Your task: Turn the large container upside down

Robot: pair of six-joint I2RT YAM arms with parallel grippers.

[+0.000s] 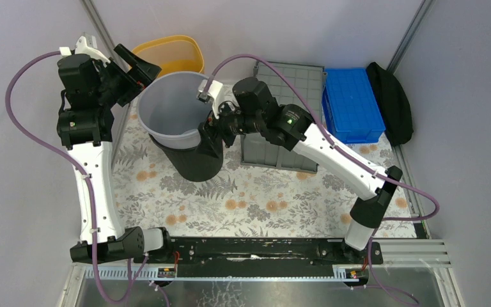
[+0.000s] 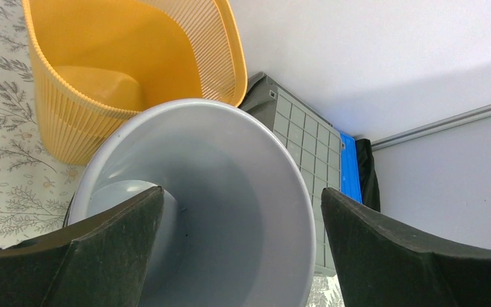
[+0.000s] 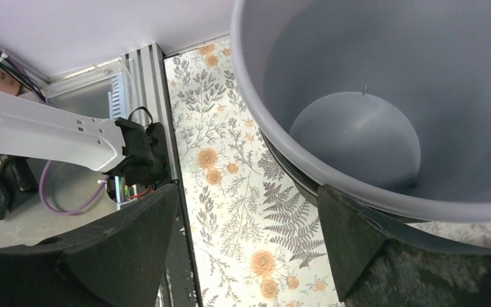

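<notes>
The large grey container (image 1: 178, 102) stands mouth up and tilted inside a dark bin (image 1: 195, 165), at the left of the table. My left gripper is open over the far left part of its rim, with nothing held between the fingers. At the container's right side is my right gripper, its fingers apart. One of its fingers (image 3: 383, 246) overlaps the container's rim in the right wrist view; whether they touch, I cannot tell. Inside the grey container, its round bottom (image 3: 358, 137) shows.
A yellow basket (image 1: 176, 51) stands behind the container. To the right are a grey crate (image 1: 275, 150), a blue crate (image 1: 355, 105) and a black cloth (image 1: 390, 102). The table's front middle is free.
</notes>
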